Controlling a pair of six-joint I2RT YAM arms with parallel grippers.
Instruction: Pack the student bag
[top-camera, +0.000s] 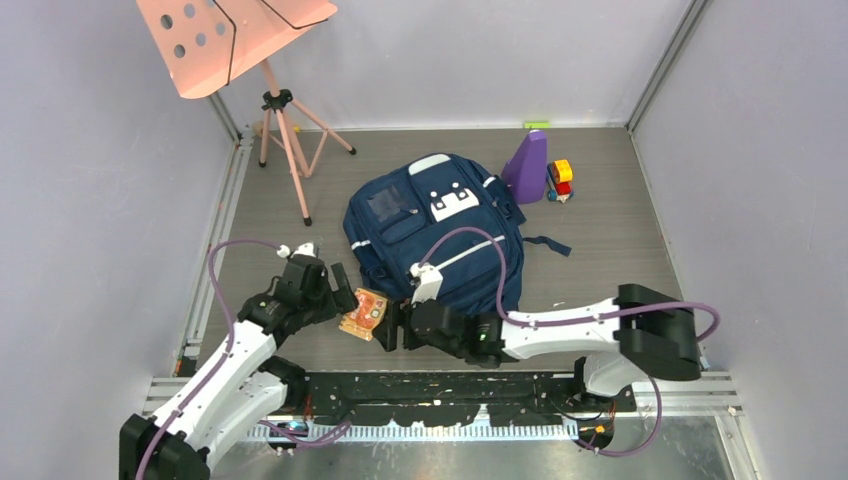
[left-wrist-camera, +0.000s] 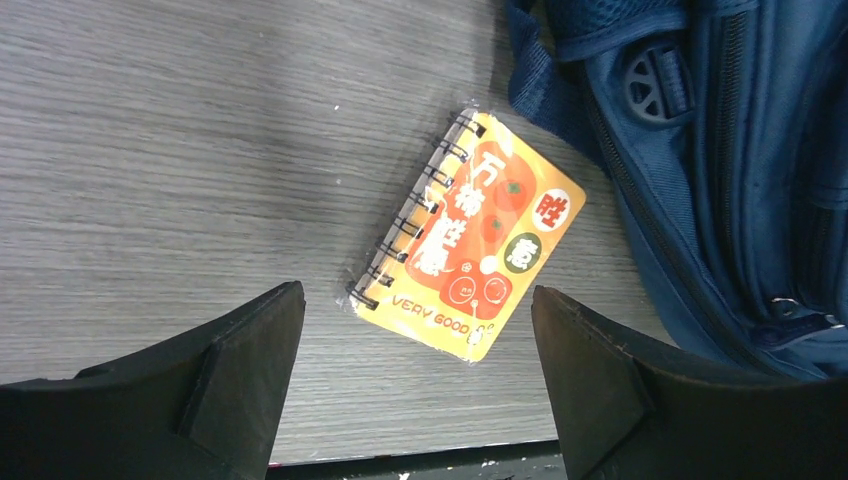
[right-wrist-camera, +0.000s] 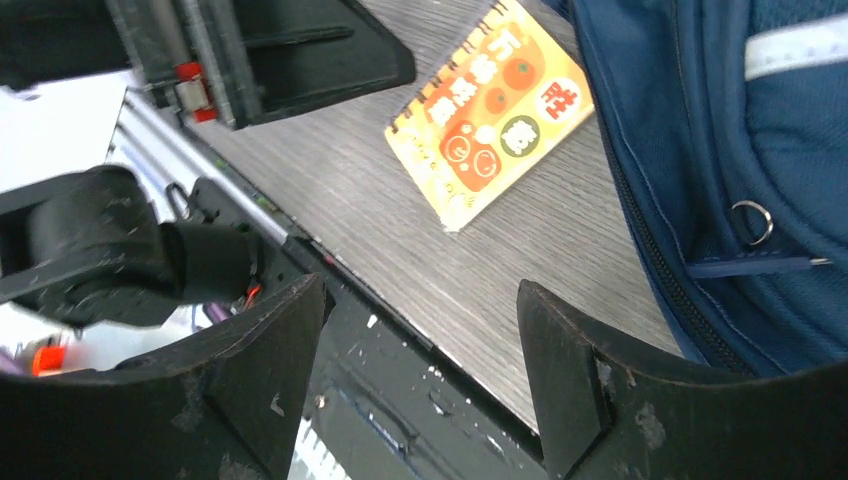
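Note:
An orange spiral notebook (top-camera: 362, 313) lies flat on the grey floor, just left of the dark blue backpack (top-camera: 465, 262). In the left wrist view the whole notebook (left-wrist-camera: 478, 240) shows beyond the spread fingers of my left gripper, which is open and empty. My right gripper is parted too, with bare floor between its fingers. From there the notebook (right-wrist-camera: 490, 110) is farther off, just beside a dark finger of the left gripper. The backpack lies on its back, its front pocket facing up.
A pink stand (top-camera: 290, 140) occupies the back left. At the back right are a purple box (top-camera: 527, 168) and a small toy car (top-camera: 560, 178). Floor to the right of the backpack is clear.

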